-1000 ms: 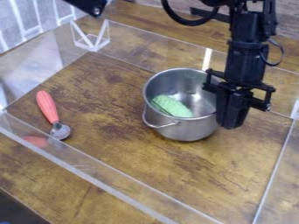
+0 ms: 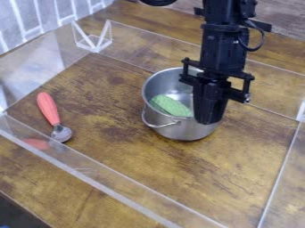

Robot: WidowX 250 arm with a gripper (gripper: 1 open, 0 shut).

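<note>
My black gripper (image 2: pixel 212 101) reaches down from the top over the right side of a steel pot (image 2: pixel 173 128), its fingers at or inside the rim. Whether it is open or shut, and whether it touches the pot, is hard to tell. A green oblong object (image 2: pixel 170 105) lies inside the pot, partly hidden by the gripper.
A red-handled utensil (image 2: pixel 48 109) with a metal head lies on the wooden table (image 2: pixel 95 178) at the left. Clear walls border the work area. The table is bare in front of the pot.
My gripper and arm have moved left, further over the pot, covering more of its interior. The pot has stayed roughly in place.
</note>
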